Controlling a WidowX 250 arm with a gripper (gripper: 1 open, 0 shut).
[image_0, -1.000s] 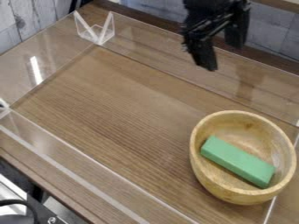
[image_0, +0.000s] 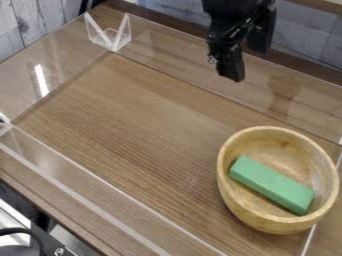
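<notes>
My black gripper (image_0: 229, 62) hangs at the upper right above the wooden table (image_0: 114, 130), open, well away from the tan bowl. The round tan bowl (image_0: 233, 216) sits at the lower right and holds a green rectangular block (image_0: 270, 183) lying flat inside it.
A small clear plastic V-shaped piece (image_0: 110, 34) stands near the back left. The middle and left of the table are otherwise clear. A dark coiled shape, perhaps a cable (image_0: 34, 236), shows past the table's edge at the lower left.
My gripper has shifted slightly to the left across the back of the table. The bowl and the green block have not moved.
</notes>
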